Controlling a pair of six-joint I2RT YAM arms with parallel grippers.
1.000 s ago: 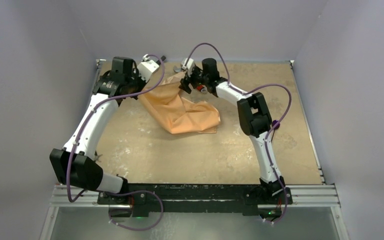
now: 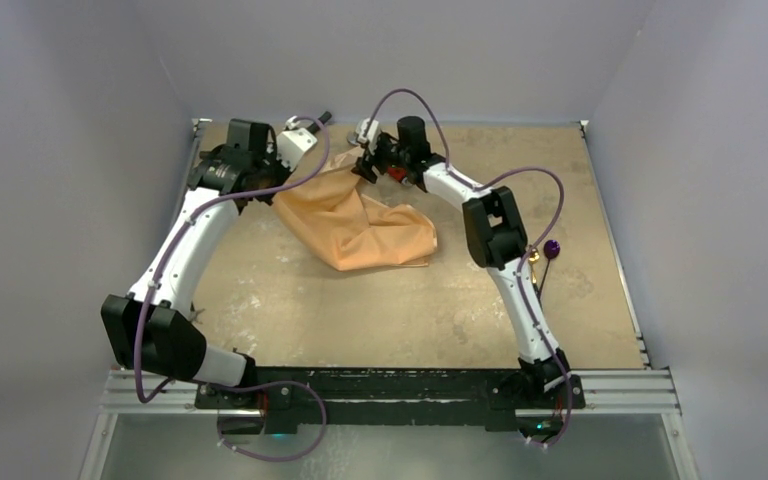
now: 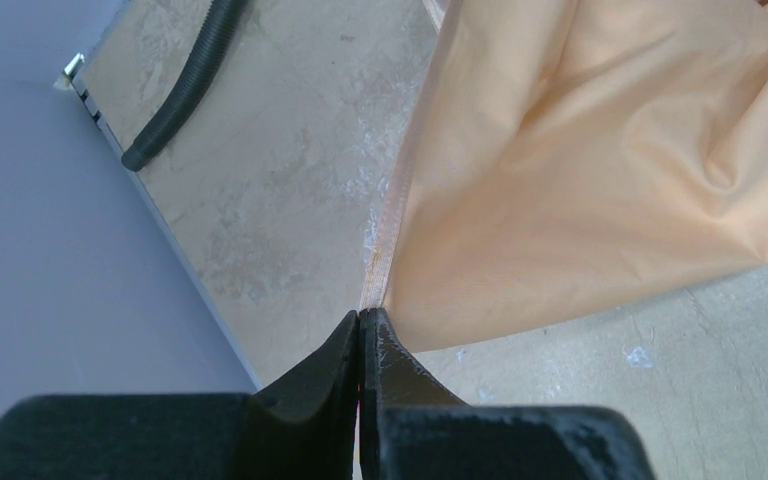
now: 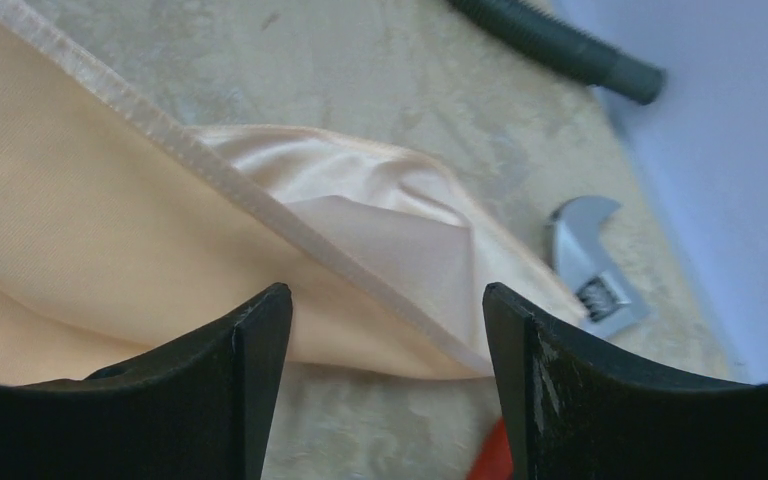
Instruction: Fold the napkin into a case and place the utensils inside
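The peach napkin (image 2: 360,225) lies folded and creased, its upper left part drawn toward my left gripper. That gripper is shut on the napkin's hemmed corner. My right gripper stands open over the napkin's other end, where a hem crosses beneath its fingers and a paler layer (image 4: 380,240) lies behind. A purple spoon (image 2: 551,249) and a gold utensil (image 2: 534,254) lie at the right of the table, partly behind the right arm in the top view.
Behind the napkin lie a dark hose (image 4: 560,40) and an adjustable wrench with a grey head (image 4: 590,250) and a red handle (image 4: 492,452). Walls border the table. Its front middle (image 2: 380,320) is clear.
My right gripper and arm have shifted slightly left in the top view. My left gripper has moved very little, and the napkin keeps much the same shape.
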